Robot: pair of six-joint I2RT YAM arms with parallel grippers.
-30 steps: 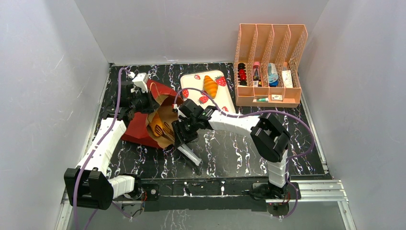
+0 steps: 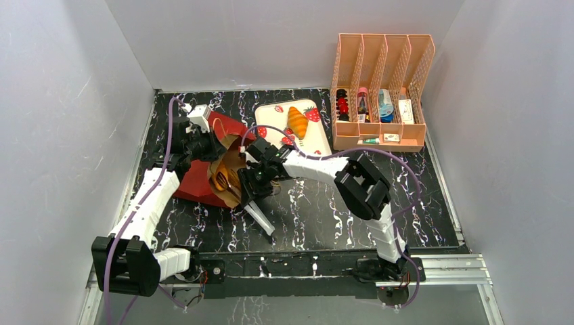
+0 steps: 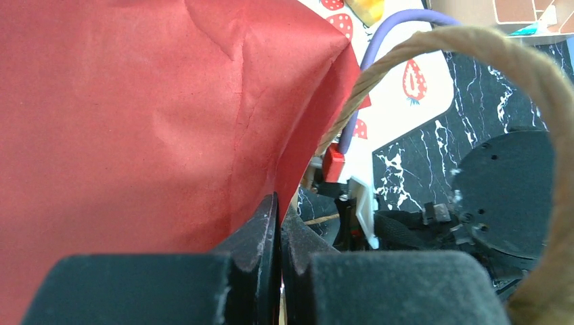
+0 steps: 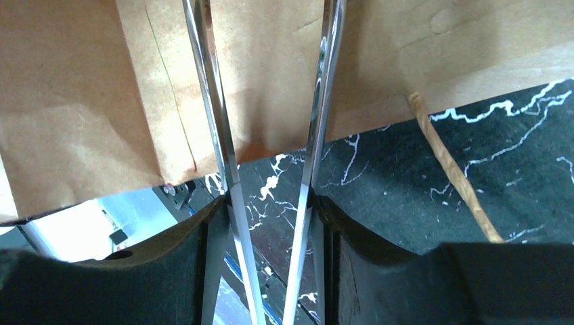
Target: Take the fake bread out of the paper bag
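The red paper bag [image 2: 193, 181] lies on its side at the left, its brown mouth facing the right arm. Inside the mouth, orange fake bread [image 2: 219, 177] shows, partly covered by the dark tips of a pair of metal tongs. My right gripper [image 2: 249, 189] is shut on the tongs [image 4: 317, 128], whose two arms run between its fingers toward the bag's brown paper. Whether the tips grip the bread cannot be told. At the upper rim, my left gripper is shut on the bag's red edge. Another fake bread [image 2: 298, 122] rests on the strawberry tray [image 2: 271, 116].
A twisted paper handle [image 3: 558, 135] arches close to the left fingers. The pink organizer [image 2: 413, 142] with small items stands at the back right. Dark marble table [image 2: 318, 217] is clear in the front middle and right.
My right arm has shifted left with the tongs, bringing their tips farther into the bag's mouth. The left arm stays still at the rim.
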